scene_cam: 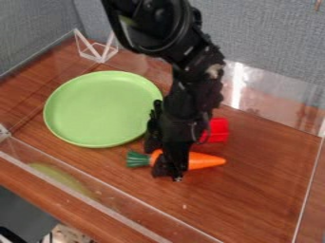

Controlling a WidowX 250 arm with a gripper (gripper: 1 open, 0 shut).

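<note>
My black gripper [170, 161] is low over the wooden board, shut on an orange toy carrot [203, 160] with a green top [139, 159], which lies crosswise between its fingers. Just behind the carrot, partly hidden by the arm, is a red object [216, 129]. To the left lies a green plate [95, 108], empty.
Clear plastic walls edge the board, with a white frame piece [94, 51] at the back left and grey padded walls behind. A pale yellow-green shape shows at the front left. The right and front of the board are clear.
</note>
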